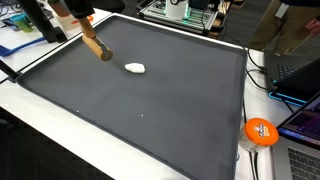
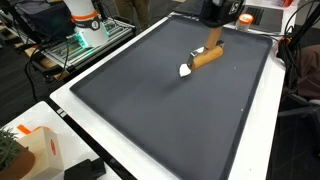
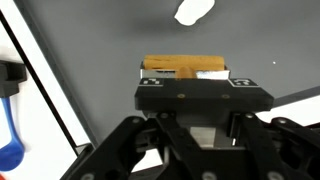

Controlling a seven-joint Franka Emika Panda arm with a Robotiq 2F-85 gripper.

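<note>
An orange-brown tool [image 1: 97,46], with a handle and a crosswise head, hangs below my gripper [image 2: 221,14] at the far side of the dark mat. The gripper is shut on its handle. In the wrist view the tool's head [image 3: 185,63] shows just beyond my gripper, with a pale strip along it. A small white piece [image 1: 135,68] lies on the mat, apart from the tool. The same white piece [image 2: 184,70] shows in exterior view 2 beside the tool's head [image 2: 208,56]. Whether the head touches the mat I cannot tell.
The dark mat [image 1: 150,110] is otherwise clear but for a few tiny white specks, with a dark raised rim around it. An orange-lidded container [image 1: 261,132] stands off its right edge. A blue spoon-like utensil [image 3: 10,150] lies outside the mat's edge in the wrist view.
</note>
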